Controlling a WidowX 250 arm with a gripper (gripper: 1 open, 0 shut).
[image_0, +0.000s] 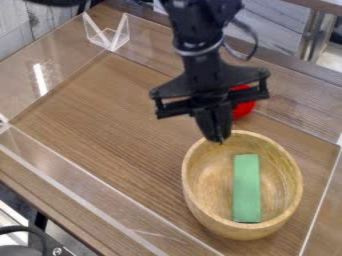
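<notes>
My gripper (215, 128) hangs above the back rim of a tan bowl (203, 197) on the right side of the wooden table. Its black fingers look shut, with nothing visible between them. A green rectangular block (246, 188) lies inside the bowl. A red object (242, 108) sits behind the gripper, partly hidden by it.
The wooden table (100, 140) is clear to the left of the bowl. A white wire-like holder (110, 30) stands at the back left. Dark cables lie at the bottom left corner, and the table has raised edges at the back.
</notes>
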